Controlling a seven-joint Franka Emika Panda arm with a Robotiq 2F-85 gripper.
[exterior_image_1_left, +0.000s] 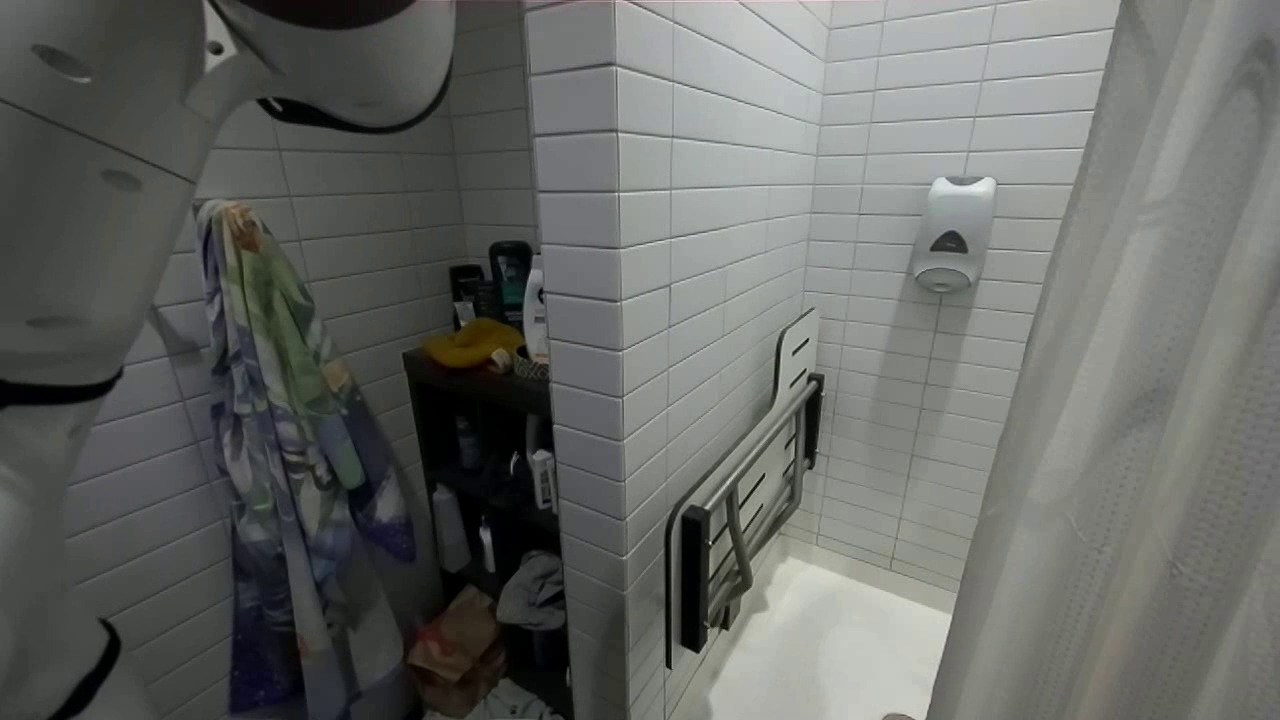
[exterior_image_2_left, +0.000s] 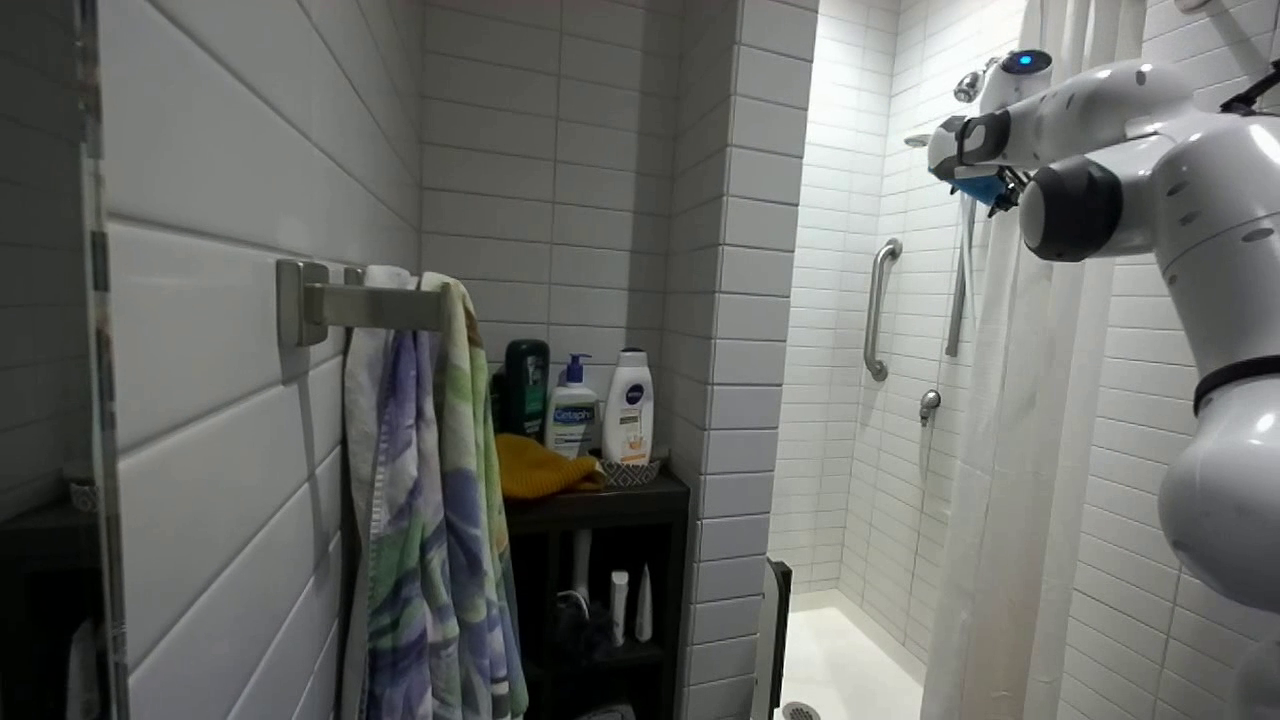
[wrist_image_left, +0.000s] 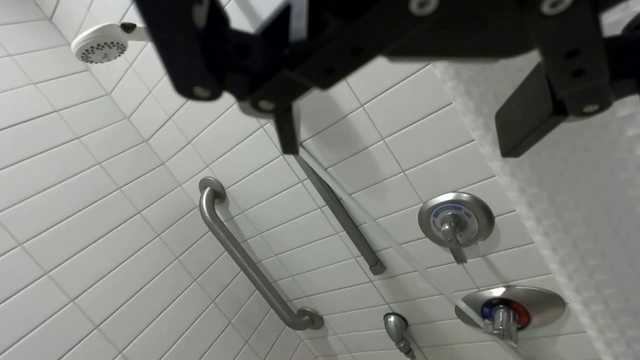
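Note:
My gripper is open in the wrist view, its dark fingers spread wide with tiled wall and part of the white shower curtain showing between them. In exterior view 2 it is small and partly hidden at the end of the raised arm, high beside the shower curtain (exterior_image_2_left: 1002, 396). Beyond the fingers, the wrist view shows a round shower valve (wrist_image_left: 453, 223), a lower valve with a blue and red dial (wrist_image_left: 510, 313), a metal grab bar (wrist_image_left: 252, 267) and a white shower head (wrist_image_left: 99, 43). None of these is in contact with the fingers.
A patterned towel (exterior_image_2_left: 414, 528) hangs from a wall bar. Bottles and a mustard cloth (exterior_image_2_left: 540, 468) top a dark shelf (exterior_image_2_left: 600, 510). A folded shower seat (exterior_image_1_left: 750, 480) is mounted on the partition wall (exterior_image_1_left: 582, 360). The white shower floor (exterior_image_1_left: 828, 648) looks clear.

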